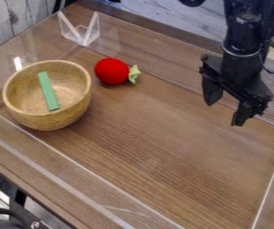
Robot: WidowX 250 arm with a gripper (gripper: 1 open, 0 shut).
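Note:
My black gripper (229, 103) hangs at the right of the camera view over bare wood; whether it is open or shut is hard to tell. A red object (112, 69) with a green tip sits upper middle. A wooden bowl (76, 107) at the left holds a green bar (48, 90).
A clear plastic bracket (80, 29) stands at the top left. The centre and front of the wooden table (151, 170) are clear, with cables at the lower left edge.

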